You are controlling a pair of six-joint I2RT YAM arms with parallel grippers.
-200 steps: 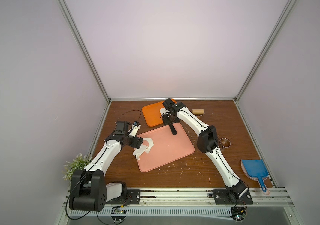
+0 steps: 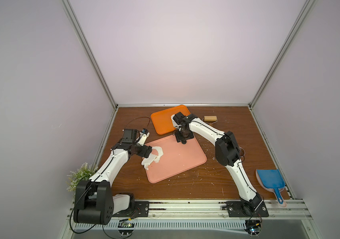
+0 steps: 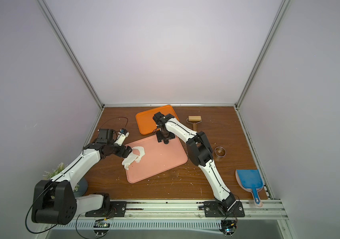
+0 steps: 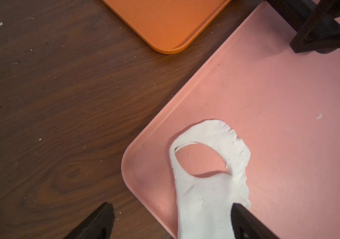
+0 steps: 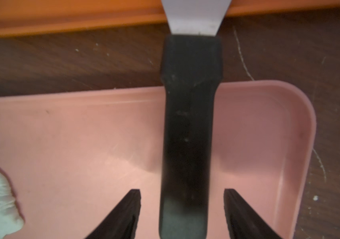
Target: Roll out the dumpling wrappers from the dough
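On the left part of the pink tray (image 4: 289, 131) lies a flat sheet of white dough (image 4: 205, 199) with a round hole in it. My left gripper stands open above that dough at the tray's left edge, nothing held. A black-handled tool, its handle (image 5: 188, 135) resting across the pink tray's back edge, has a pale flat blade (image 5: 197, 16) reaching over the orange tray. My right gripper is open, with one finger on each side of the handle and gaps to both. The tool's pale blade shows on the orange tray (image 2: 162, 120), partly hidden by the right arm.
A wooden roller (image 3: 194, 118) lies at the back right, and a metal ring cutter (image 3: 220, 151) sits on the table right of the arm. A blue dustpan (image 3: 250, 179) is at the front right. The middle of the pink tray is clear.
My right gripper has come forward from above the orange tray's edge to over the black handle on the pink tray. The left arm has stayed still.
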